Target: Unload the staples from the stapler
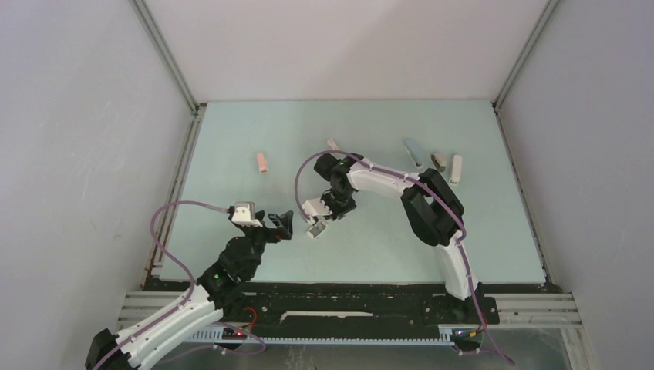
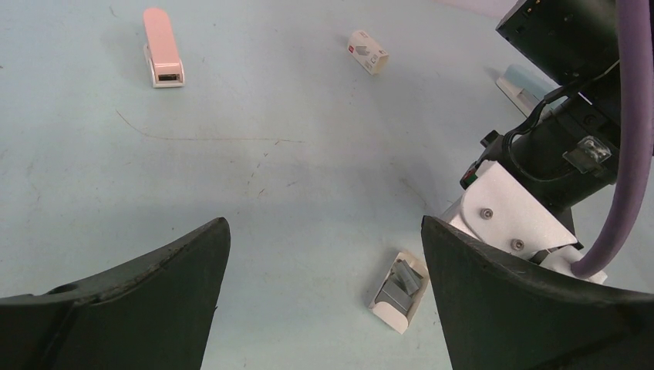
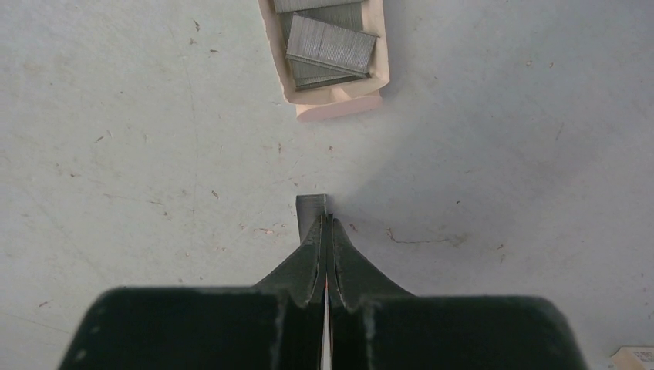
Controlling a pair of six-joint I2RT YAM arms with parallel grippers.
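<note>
In the right wrist view a small grey staple strip [image 3: 310, 208] lies on the table, its near part hidden by the fingers. My right gripper is shut beside it with nothing between its fingertips; the strip stays outside, at their left. Beyond it sits an open staple box [image 3: 339, 109] holding loose grey strips. The left wrist view shows the same box near the right finger of my left gripper, which stands open and empty well above the table. A pink stapler [image 2: 160, 48] rests at the far left.
A small white carton [image 2: 368, 52] lies farther back. On the right of the table are a blue stapler [image 1: 414, 152], a brown item [image 1: 439, 160] and a white stapler [image 1: 456, 169]. The table's left half and front right are mostly clear.
</note>
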